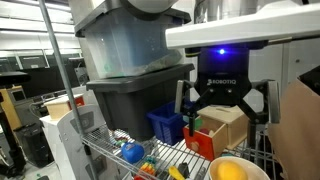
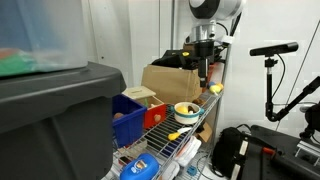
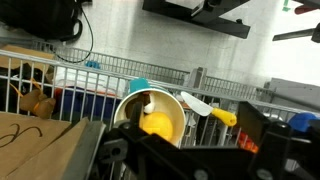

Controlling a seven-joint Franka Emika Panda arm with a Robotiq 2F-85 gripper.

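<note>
My gripper [image 1: 229, 113] hangs over the wire rack with its fingers spread wide and nothing between them. Below it, in exterior view 1, a pale bowl [image 1: 252, 166] holds a yellow round thing [image 1: 230, 171]. From the wrist view, the bowl [image 3: 177, 103] lies below, between the finger sides, with the yellow thing [image 3: 157, 124] and a small dark reddish item inside. A yellow-handled utensil [image 3: 223, 116] with a white blade lies beside the bowl. The far exterior view shows the bowl [image 2: 187, 107] near the rack's far end.
A wooden box [image 1: 224, 123] and a blue bin [image 1: 168, 124] stand behind the rack's open area. Large dark tubs [image 1: 127, 105] are stacked at the left. A blue object [image 1: 132, 153] lies on the rack; cardboard [image 1: 299, 125] borders the right.
</note>
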